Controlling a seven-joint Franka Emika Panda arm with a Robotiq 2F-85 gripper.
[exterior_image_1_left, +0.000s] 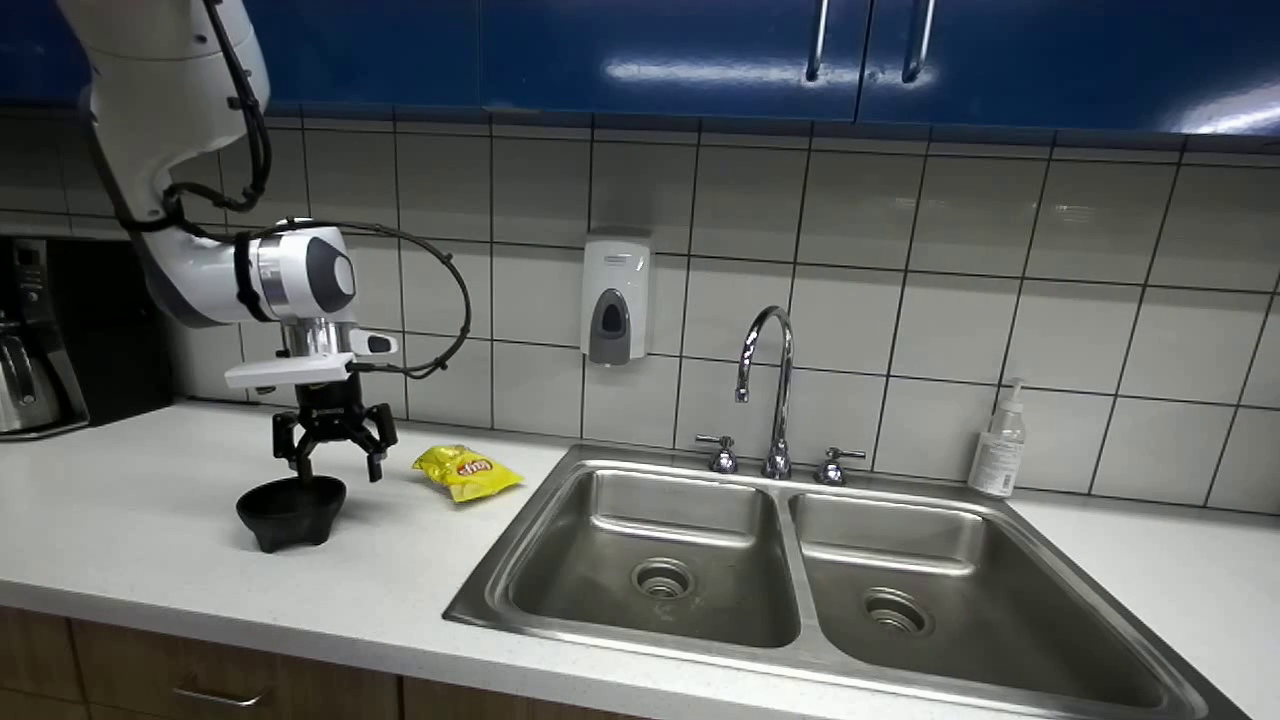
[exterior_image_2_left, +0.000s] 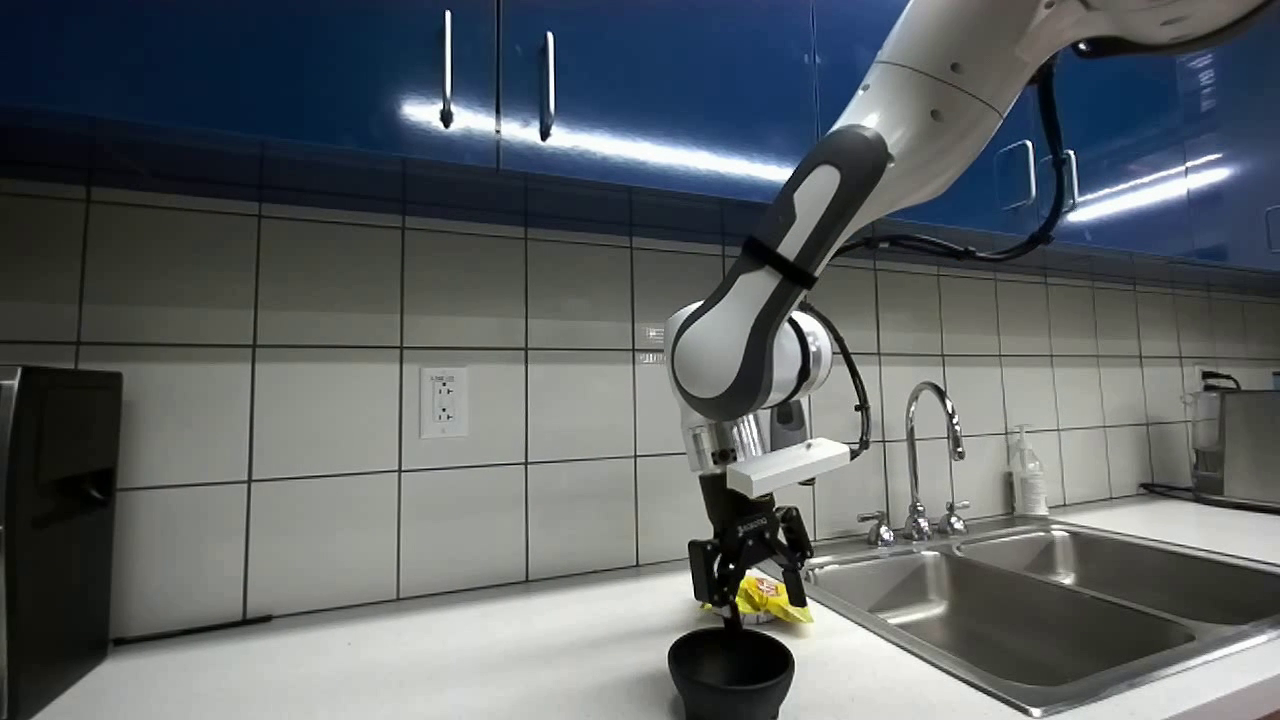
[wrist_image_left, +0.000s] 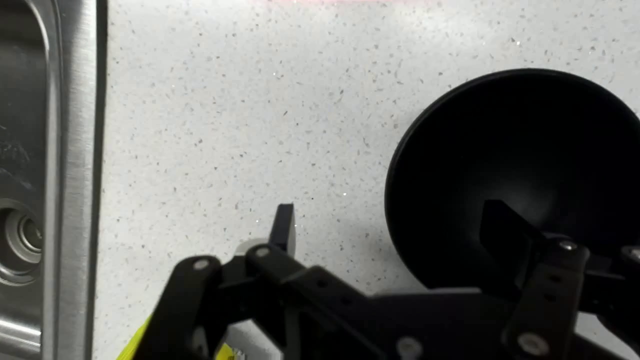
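A black bowl (exterior_image_1_left: 292, 514) stands upright on the white counter, and its dark inside looks empty in the wrist view (wrist_image_left: 516, 138). My gripper (exterior_image_1_left: 339, 470) is open above its far side, pointing down. In the wrist view one finger (wrist_image_left: 504, 234) overlaps the bowl's interior, while the other finger (wrist_image_left: 283, 231) is over bare counter outside the rim. The bowl's rim shows between them. A yellow chip bag (exterior_image_1_left: 468, 473) lies on the counter to the right of the gripper, partly hidden behind it in exterior view 2.
The double steel sink (exterior_image_1_left: 792, 600) with its faucet (exterior_image_1_left: 782, 396) takes up the right side. A soap bottle (exterior_image_1_left: 998, 446) is at its back corner. On the far left sits a coffee maker (exterior_image_1_left: 84, 330). Counter left of the bowl is clear.
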